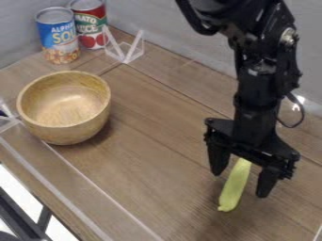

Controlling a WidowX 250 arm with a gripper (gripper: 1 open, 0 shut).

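My black gripper (pixel 243 168) hangs over the lower right of the table with its fingers open. A long yellow-green object (pixel 232 196) lies on the wood beneath it, between the two fingers in this view; whether they are level with it or above it I cannot tell. The upper part of that object is partly hidden by the gripper.
A wooden bowl (pixel 66 128) sits at the left. A blue-labelled can (pixel 59 38) and a red can (pixel 92 26) stand at the back left corner by the wall. The middle of the table (pixel 151 160) is clear.
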